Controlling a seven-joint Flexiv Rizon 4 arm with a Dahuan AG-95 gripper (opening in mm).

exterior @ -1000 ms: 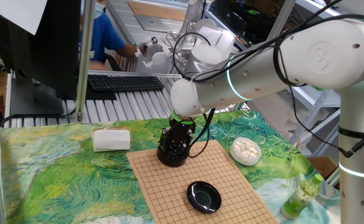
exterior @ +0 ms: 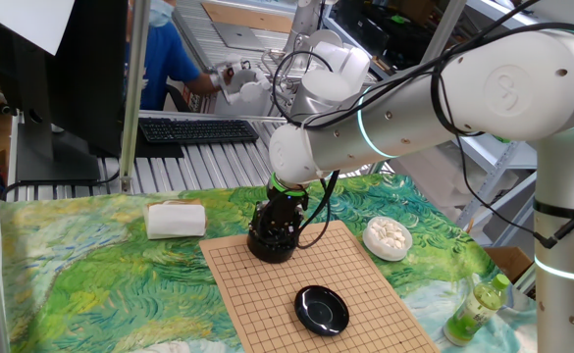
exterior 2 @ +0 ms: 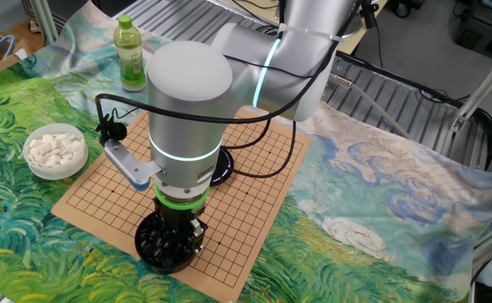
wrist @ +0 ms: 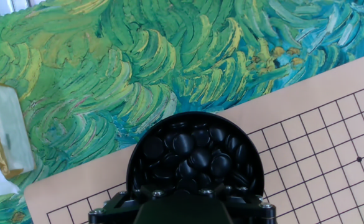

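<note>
My gripper points down at a black bowl near the far edge of the wooden grid board. In the wrist view this bowl is full of glossy black stones. The gripper's dark body covers the bowl's near side there, with its parts spread to left and right. Where the fingertips are, and whether they touch the bowl or stones, is hidden. A second, round black dish, shiny and seemingly empty, rests on the board.
A white bowl of white stones stands beside the board. Past it is a green-capped bottle. A white tissue pack lies on the painted cloth. Much of the cloth is bare.
The arm, bowls and board look unchanged. Only the person in the background has shifted a hand slightly.
</note>
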